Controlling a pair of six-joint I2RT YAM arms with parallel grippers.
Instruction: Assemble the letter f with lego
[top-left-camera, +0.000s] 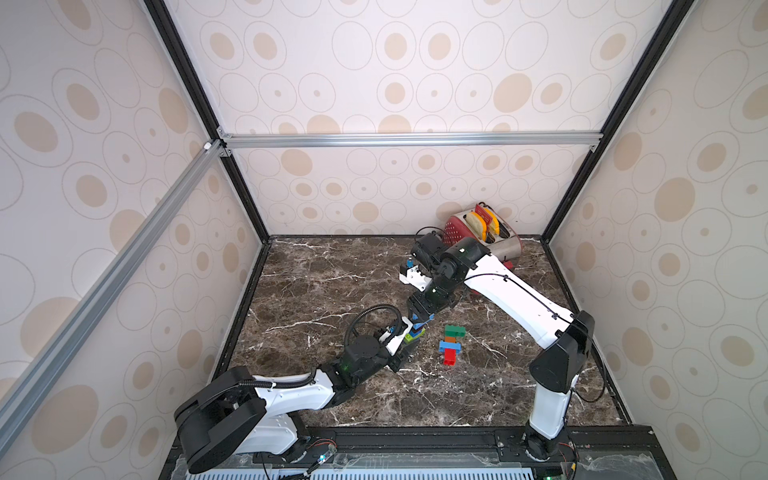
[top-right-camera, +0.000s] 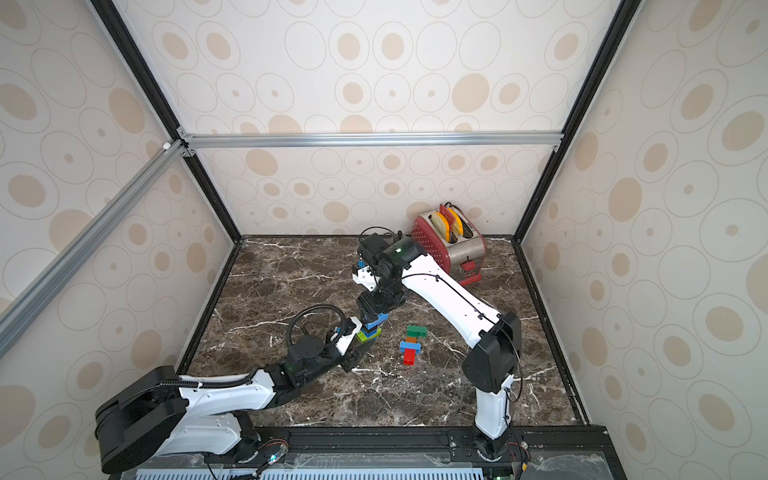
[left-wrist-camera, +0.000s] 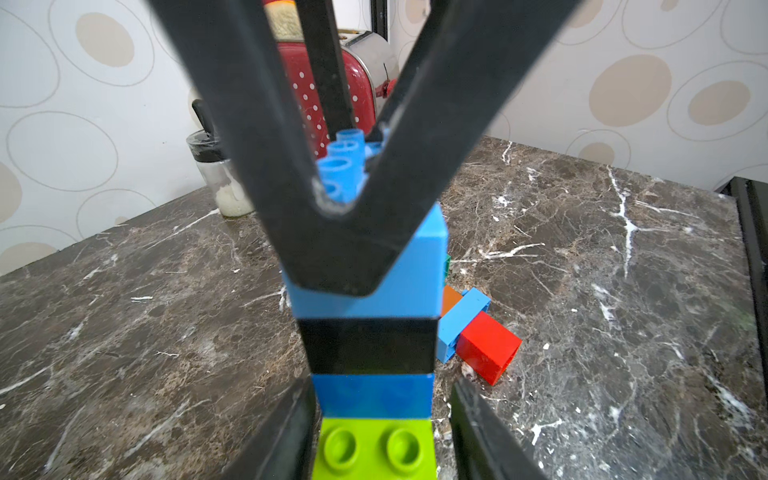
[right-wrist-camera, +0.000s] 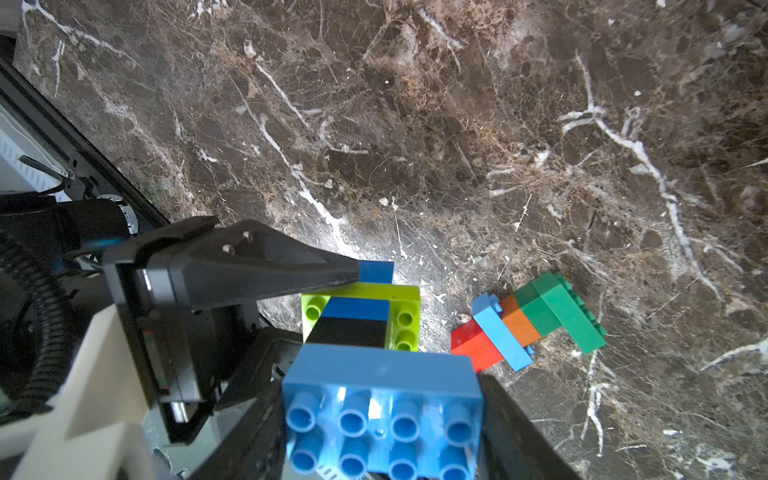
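Observation:
A stack of light-blue (left-wrist-camera: 376, 280), black (left-wrist-camera: 372, 345), dark-blue (left-wrist-camera: 372, 395) and lime (left-wrist-camera: 372, 448) bricks is held in the air above the middle of the table. Its light-blue top brick (right-wrist-camera: 382, 368) is gripped by my right gripper, studs facing the right wrist camera. Another dark-blue piece (right-wrist-camera: 376, 272) shows beside the lime one in the right wrist view. My left gripper is open around the lower stack, with gaps between the bricks and both fingers. Lying to the right is a joined piece of red (right-wrist-camera: 473, 345), light-blue (right-wrist-camera: 502, 332), orange (right-wrist-camera: 520, 325) and green (right-wrist-camera: 560, 310) bricks.
A red toaster (top-right-camera: 449, 240) stands at the back right. A lidded jar (left-wrist-camera: 224, 180) shows behind the stack in the left wrist view. Table (top-left-camera: 312, 280) is clear at the back left and along the front.

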